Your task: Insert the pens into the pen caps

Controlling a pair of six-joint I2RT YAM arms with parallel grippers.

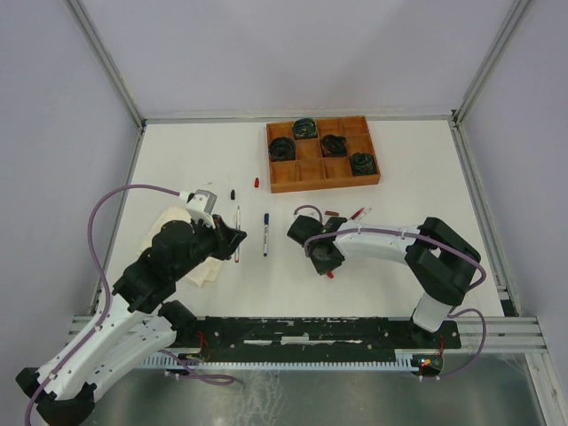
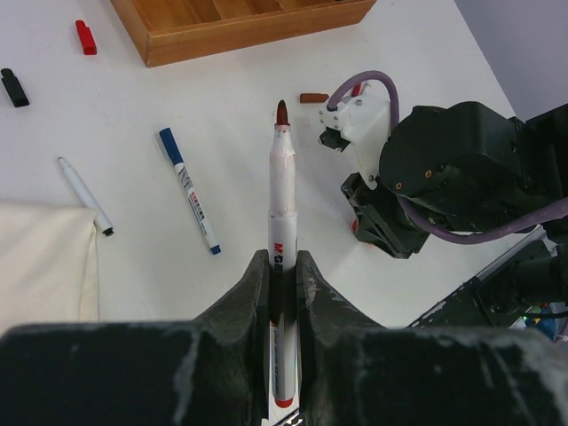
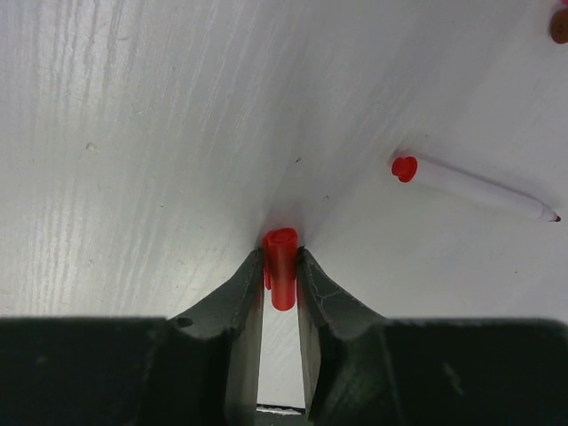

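Observation:
Upright between the fingertips of my left gripper is a white pen point(image 2: 282, 182) with a bare brown tip pointing up; that gripper is shut on it. In the right wrist view a red cap point(image 3: 283, 266) lies on the table between the fingertips of my right gripper. Those fingers stand very close on either side of it, and whether they press on it cannot be made out. In the top view only a bit of the red cap point(image 1: 330, 274) shows by the right gripper. A brown cap point(image 2: 313, 98) lies apart, farther back.
A blue-capped marker point(image 1: 265, 234) lies mid-table. Near the cloth point(image 2: 44, 262) are a white pen point(image 2: 84, 195), a black cap point(image 2: 14, 88) and a red cap point(image 2: 86, 37). An uncapped red-ended pen point(image 3: 479, 191) lies right of my right gripper. The wooden box point(image 1: 297, 185) stands behind.

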